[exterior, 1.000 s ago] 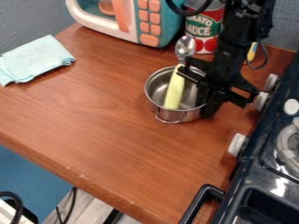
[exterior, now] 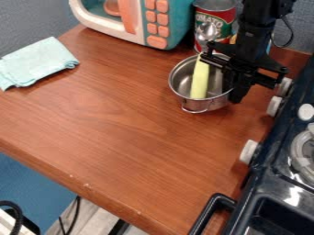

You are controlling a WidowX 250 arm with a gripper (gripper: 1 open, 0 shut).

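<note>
A steel pot [exterior: 186, 99] sits on the wooden table, with a pale yellow stick-like item [exterior: 200, 77] standing in it. My black gripper [exterior: 233, 84] is at the pot's right side, over its rim. Whether its fingers are open or shut on something is unclear. The yellow item in the pot has a spoon-like metal end.
A toy microwave [exterior: 128, 18] and a tomato sauce can [exterior: 218, 13] stand at the back. A light blue cloth [exterior: 32, 61] lies at the left. A black stove [exterior: 276, 193] borders the right. The table's front left [exterior: 98, 138] is clear.
The pot and the yellow item in it have shifted right and back. My gripper has moved back and slightly right with them.
</note>
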